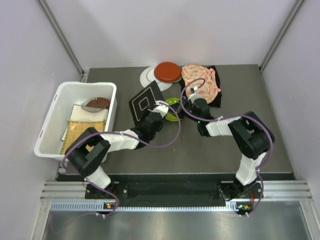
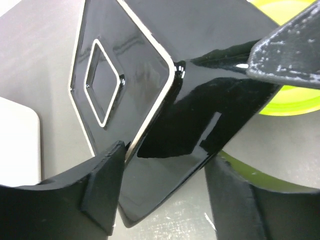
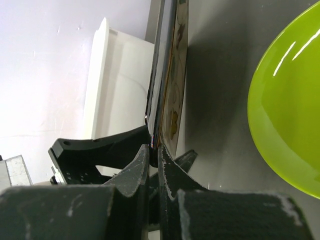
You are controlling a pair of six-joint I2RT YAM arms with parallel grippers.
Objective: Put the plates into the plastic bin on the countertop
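A black square plate with thin white square outlines (image 1: 144,102) is held tilted above the counter. My right gripper is shut on its edge. My left gripper is at the plate's near corner, its fingers part open with the plate's edge between them. A lime-green plate (image 3: 285,105) lies flat beside and partly under them. The white plastic bin (image 1: 42,125) at the left holds several flat items, brown and yellow among them.
A red plate (image 1: 167,70) on white plates (image 1: 147,77) sits at the back. A pink patterned item (image 1: 200,82) lies on a black one at back right. The counter's front and right are fairly clear.
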